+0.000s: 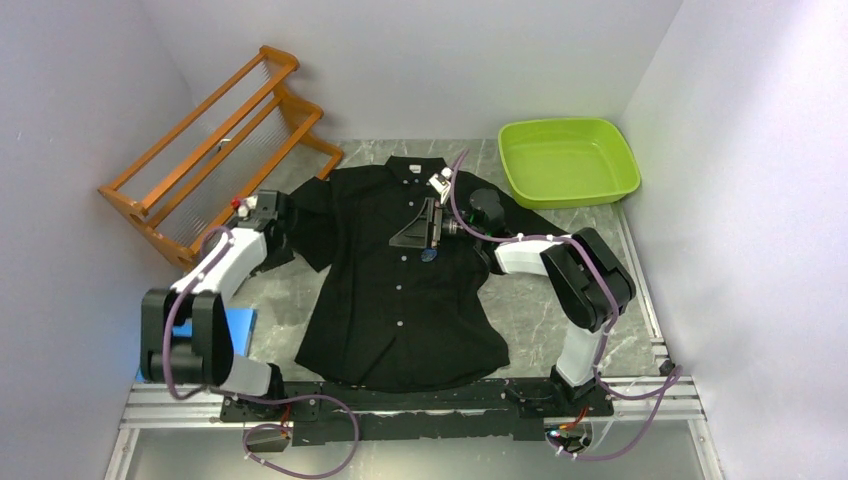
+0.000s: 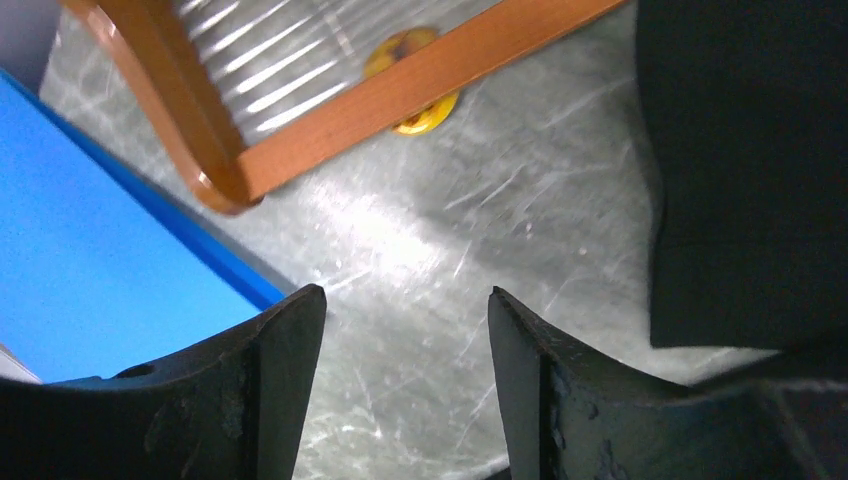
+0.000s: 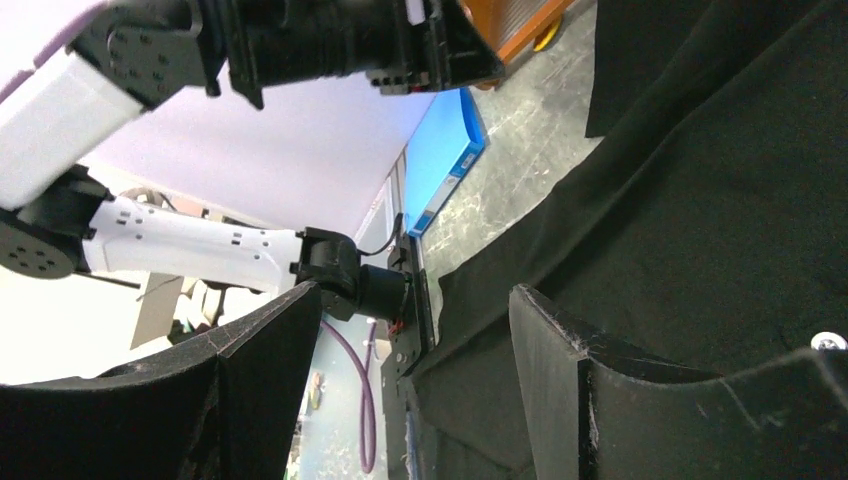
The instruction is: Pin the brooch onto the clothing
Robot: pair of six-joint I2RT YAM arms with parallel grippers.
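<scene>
A black button-front shirt [image 1: 370, 290] lies spread over the middle of the table. On its front, a small blue brooch [image 1: 429, 255] shows just below my right gripper [image 1: 414, 236]. The right wrist view has that gripper's fingers [image 3: 265, 350] apart and nothing between them; a white shirt button [image 3: 828, 341] is at the right edge, and the brooch is not visible there. My left gripper [image 1: 276, 262] is over the table beside the shirt's left sleeve [image 1: 312, 215]. Its fingers [image 2: 285, 350] are spread, with only bare grey tabletop between them.
A wooden rack [image 1: 215, 145] stands at the back left, with a yellow round item [image 2: 428, 118] partly behind its lower bar. The blue folder [image 1: 241, 328] lies under the left arm. At back right is a green basin [image 1: 570, 165]. Bare table shows right of the shirt.
</scene>
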